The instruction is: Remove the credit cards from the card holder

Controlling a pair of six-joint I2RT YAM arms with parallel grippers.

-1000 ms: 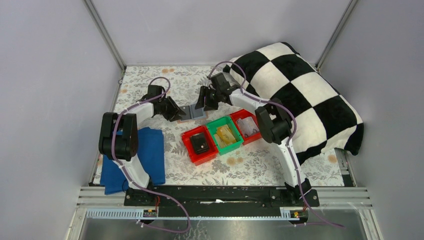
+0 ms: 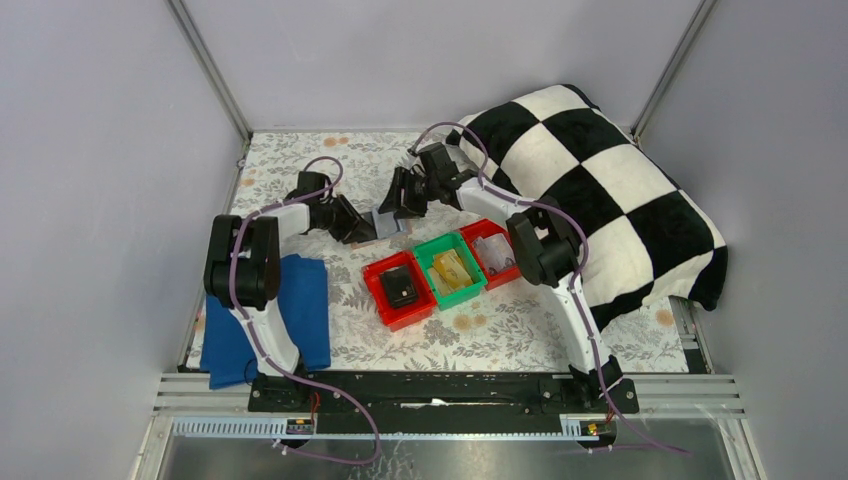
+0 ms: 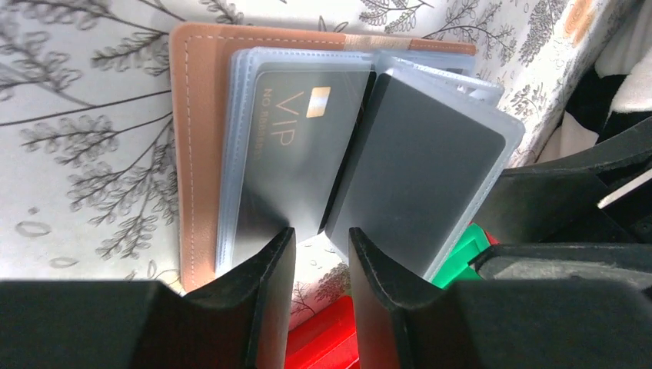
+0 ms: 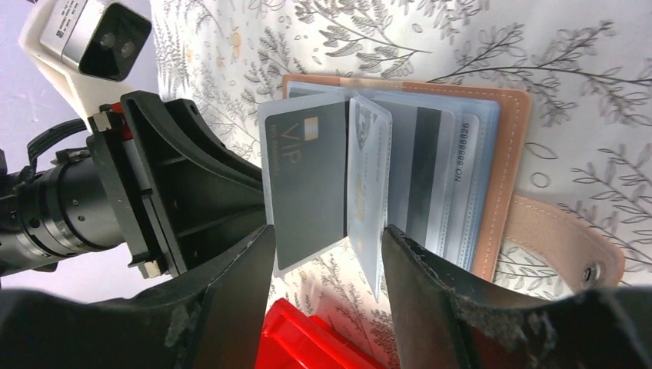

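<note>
The brown card holder (image 3: 201, 154) lies open on the patterned table, its clear sleeves spread. In the left wrist view, a grey VIP card (image 3: 296, 146) sits in the left sleeve and a dark-faced card (image 3: 438, 161) fills a tilted sleeve beside it. My left gripper is part open over the near edge of the sleeves, a gap showing between its tips. From the right wrist view, a sleeve with a pale card (image 4: 367, 181) stands up nearly edge-on near the right finger. My right gripper is open; whether a finger touches that sleeve, I cannot tell.
Close in front stand a red bin (image 2: 408, 318) with a black item, a green bin (image 2: 463, 296) with a yellow packet, and another red bin (image 2: 510, 277). A checkered cushion (image 2: 600, 190) fills the right side; blue cloth (image 2: 305, 310) lies at left.
My right gripper has shifted slightly left. The sleeve near it, lying flatter before, has swung up and leftward. The left gripper has barely moved.
</note>
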